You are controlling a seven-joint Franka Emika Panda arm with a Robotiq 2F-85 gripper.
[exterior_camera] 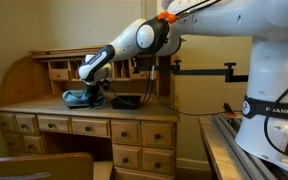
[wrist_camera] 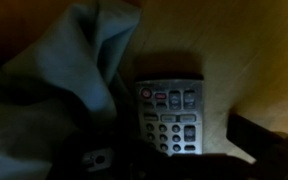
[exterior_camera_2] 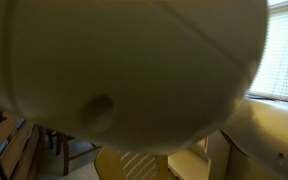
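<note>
A silver-grey remote control [wrist_camera: 171, 117] with dark buttons and a red one lies on the wooden desk top, below my gripper in the wrist view. The gripper stands open, one dark finger [wrist_camera: 252, 136] to the right of the remote and the other side dark at the left, close to the cloth. A grey-blue cloth [wrist_camera: 59, 65] is bunched directly left of the remote. In exterior view 1 the arm reaches down at the back of the desk beside the blue cloth [exterior_camera: 76, 99]; the remote cannot be made out there.
A black tray [exterior_camera: 128, 102] stands right of the gripper on the desk [exterior_camera: 164, 116]. Wooden cubbyholes [exterior_camera: 60, 72] rise behind. Bare wood shows right of the remote. The arm itself blocks most of exterior view 2.
</note>
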